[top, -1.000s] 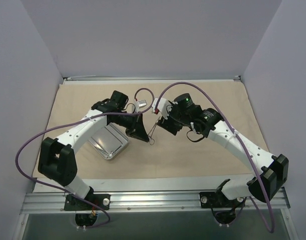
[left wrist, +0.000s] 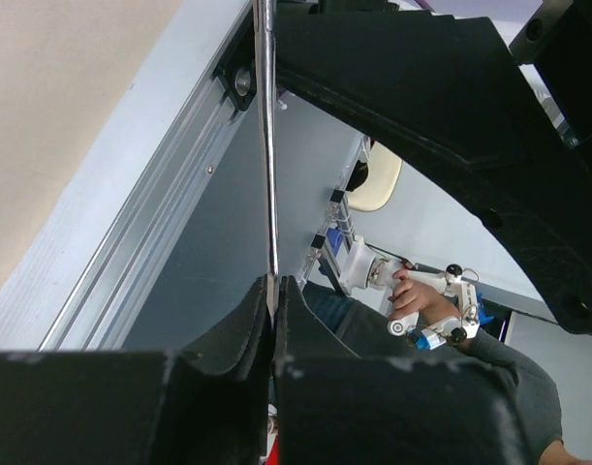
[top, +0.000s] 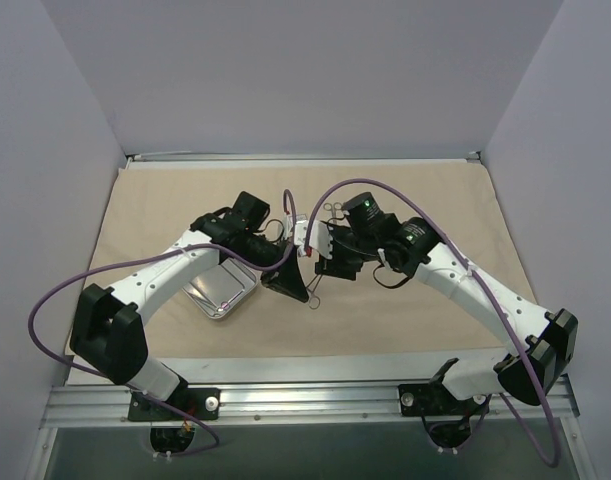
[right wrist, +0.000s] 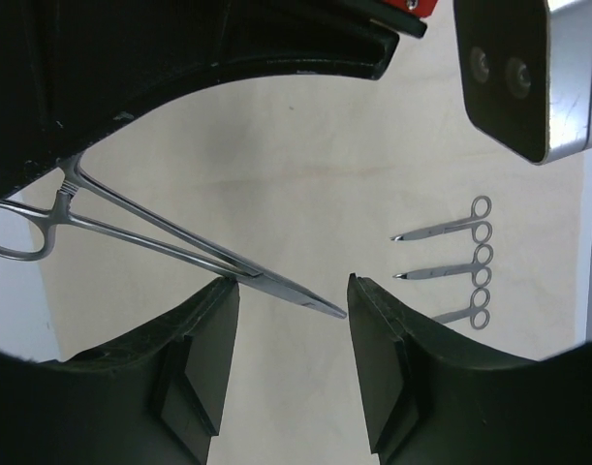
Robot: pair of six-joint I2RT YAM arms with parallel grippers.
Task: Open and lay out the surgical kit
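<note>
My left gripper is shut on a long steel forceps (left wrist: 268,165), which runs straight up through the left wrist view. In the top view both grippers meet over the middle of the mat, the forceps' ring handle hanging below them. In the right wrist view my right gripper is part open, with the tip of the held forceps (right wrist: 291,290) reaching between and above its fingers. Three ringed instruments (right wrist: 451,271) lie in a column on the mat beyond. The metal tray (top: 213,305) sits at the left, partly hidden by my left arm.
The beige mat (top: 405,320) is clear at the front right and far right. Its front edge meets a white strip and aluminium rail (top: 305,395). In the left wrist view a person's hand (left wrist: 421,300) on a controller shows beyond the table.
Both grippers have drawn closer at the middle; my left gripper and the forceps moved toward the front and slightly right. The right arm shifted slightly.
</note>
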